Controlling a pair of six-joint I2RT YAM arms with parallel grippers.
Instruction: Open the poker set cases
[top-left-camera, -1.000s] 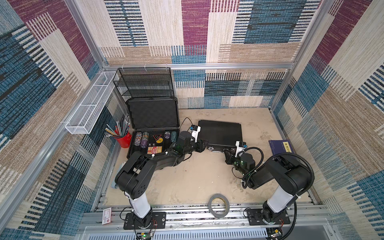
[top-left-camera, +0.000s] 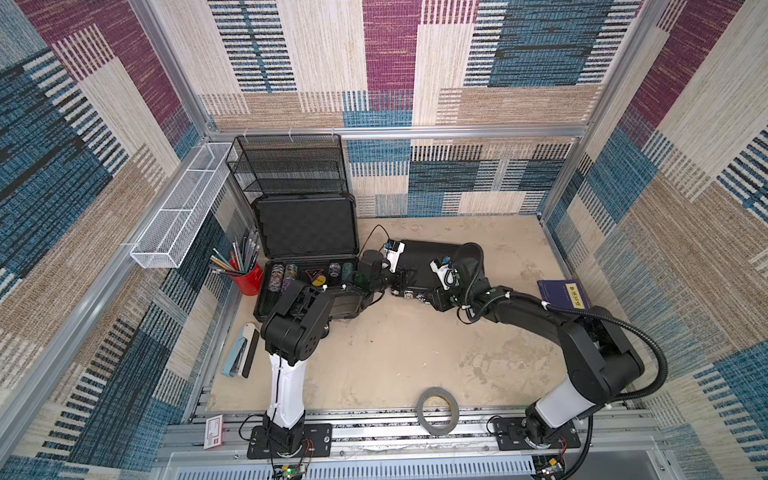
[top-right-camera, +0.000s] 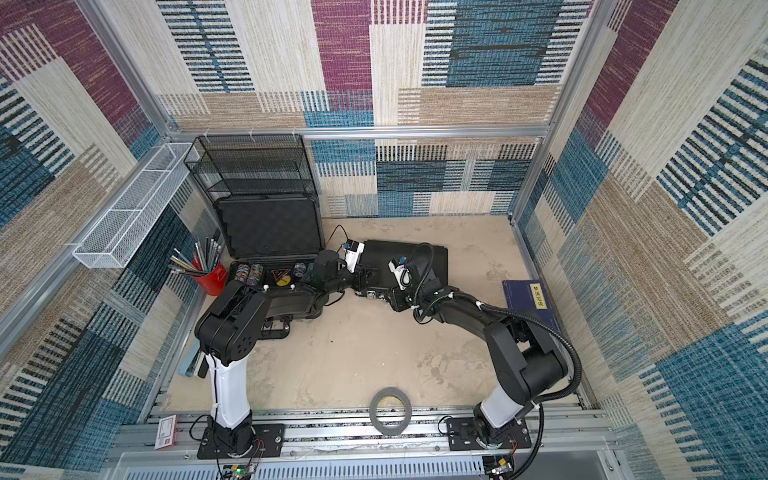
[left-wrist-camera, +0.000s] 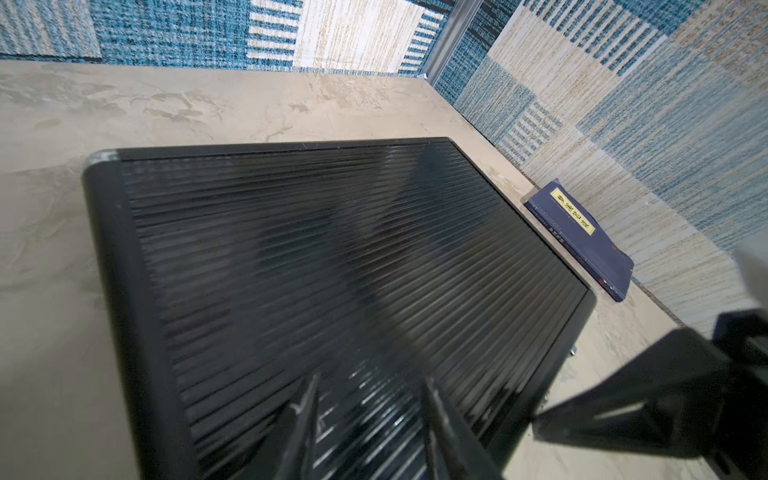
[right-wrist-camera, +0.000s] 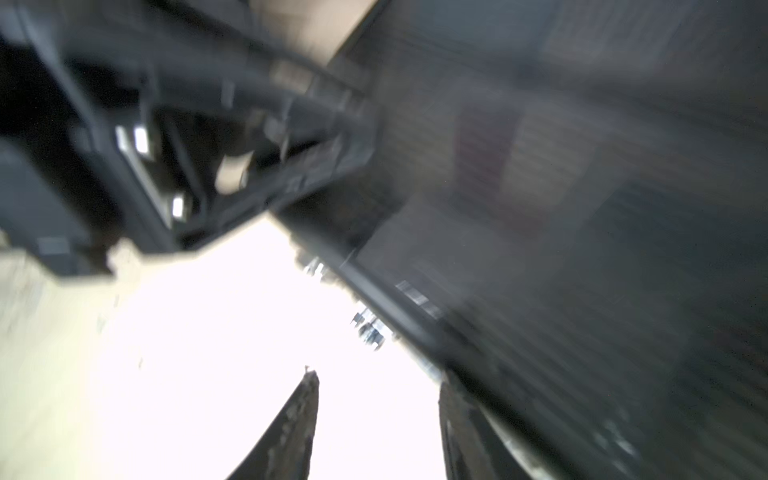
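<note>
An open poker case (top-left-camera: 304, 224) with chips and cards stands at the left back, lid raised. Beside it lies a closed black ribbed case (left-wrist-camera: 336, 232), latches along its front edge. My left gripper is over its near end, fingers apart, nothing visible between them. My right gripper hangs at the front edge of the closed case, fingers apart over bare table; its wrist view is blurred. Both grippers sit close together.
A red pen cup (top-left-camera: 248, 278) and a stapler (top-left-camera: 237, 352) are at the left, a tape roll (top-left-camera: 449, 412) at the front, a purple booklet (top-left-camera: 560, 292) at the right. A mesh rack (top-left-camera: 288, 160) stands at the back.
My right gripper has moved left and up along the closed case's front edge. My left gripper has shifted slightly up toward the case's near end, its arm re-angled.
</note>
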